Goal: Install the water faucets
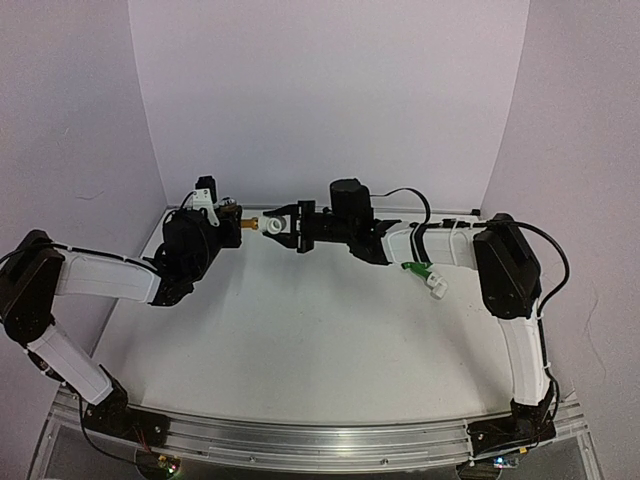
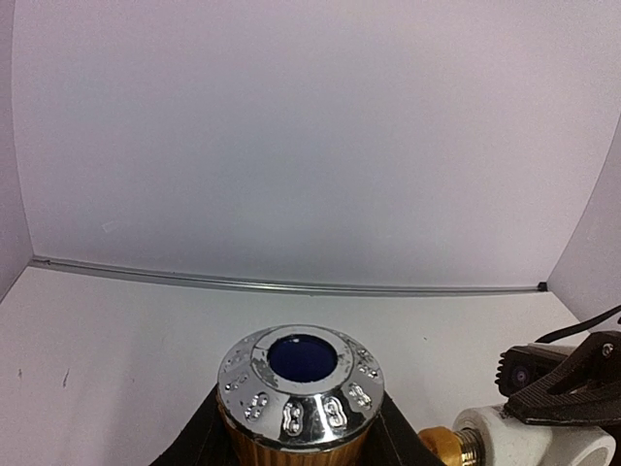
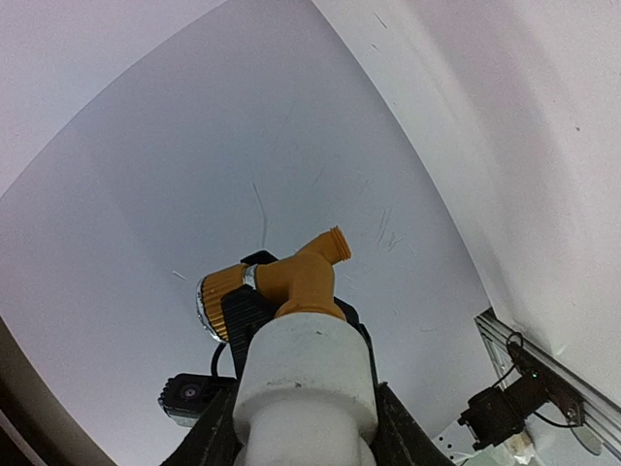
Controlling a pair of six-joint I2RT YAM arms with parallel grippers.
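Observation:
An orange faucet [image 3: 301, 282] with a ribbed, chrome-capped knob [image 2: 301, 388] is held in my left gripper [image 1: 233, 224], shut on it. The knob hides most of the left fingertips in the left wrist view. My right gripper [image 1: 284, 226] is shut on a white pipe fitting [image 3: 306, 374], its black fingers [image 3: 393, 427] on either side. The faucet's threaded end [image 2: 470, 449] meets the fitting's mouth, and some metal thread still shows between orange and white. Both pieces hang above the table, roughly in line. How deep the thread sits inside the fitting is hidden.
A green faucet [image 1: 415, 268] with a white fitting [image 1: 437, 286] attached lies on the table [image 1: 320, 340] at the right, below the right forearm. The middle and front of the table are clear. Walls close in the back and sides.

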